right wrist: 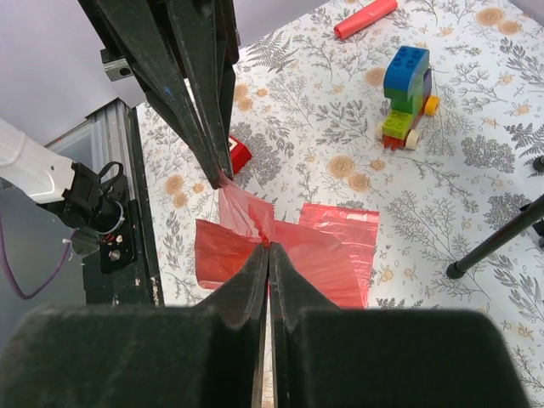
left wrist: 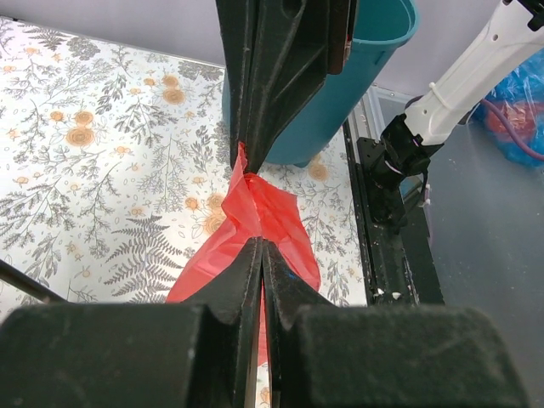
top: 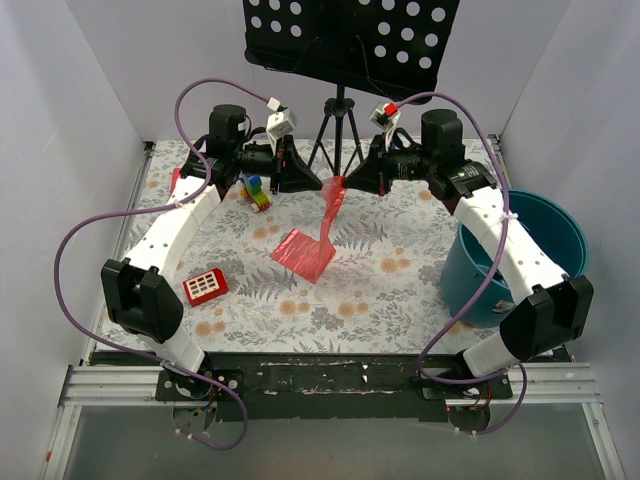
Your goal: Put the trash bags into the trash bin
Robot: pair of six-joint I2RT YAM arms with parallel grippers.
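A thin red plastic bag (top: 305,250) hangs down between my two grippers, its lower end spread on the patterned cloth. One top corner is pinched by my left gripper (top: 322,188), whose fingertips meet the film (right wrist: 234,200) in the right wrist view. My right gripper (top: 347,184) is shut on the other part of the top edge; the left wrist view shows its tips closed on the red film (left wrist: 246,195). A short stretch of bag spans the gap between the grippers. The teal bin (top: 470,260) stands at the right, its inside partly covered by the right arm.
A black music stand (top: 340,105) rises at the back, close behind both grippers. Toy blocks (top: 256,192) lie behind the left arm, and a red box (top: 206,287) sits at the left front. The front middle of the cloth is clear.
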